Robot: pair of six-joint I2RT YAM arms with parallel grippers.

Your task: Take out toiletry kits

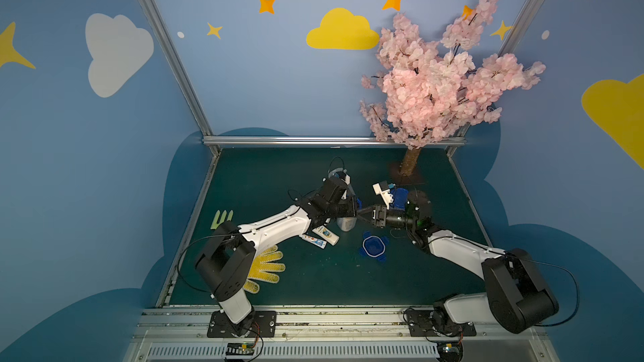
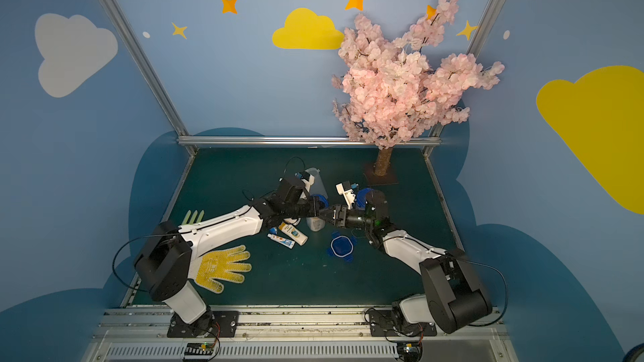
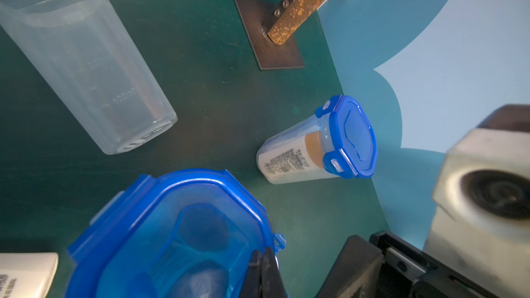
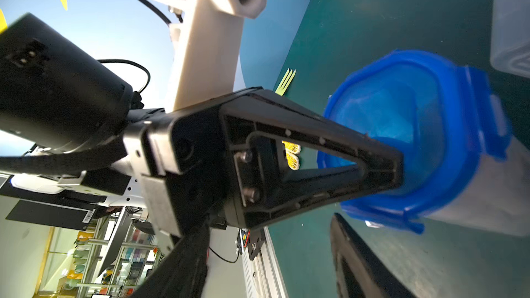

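A blue-rimmed clear container (image 3: 207,237) lies in the lower left wrist view; in the right wrist view its blue rim (image 4: 455,138) is behind my left gripper's fingers. My left gripper is shut at the container's edge; nothing shows between its fingers. In the top left view my right gripper (image 1: 363,213) faces it, close to its tips. The right wrist view shows my right gripper open and empty. A second blue-lidded container (image 3: 298,154) with a label stands farther right. A white bottle (image 2: 293,233) and a small tube (image 2: 281,240) lie nearby.
A clear tall bottle (image 3: 93,66) is beyond the container. A loose blue lid (image 1: 373,246) with a white ring lies in front. A yellow glove (image 2: 224,266) lies near left. The front right floor is clear.
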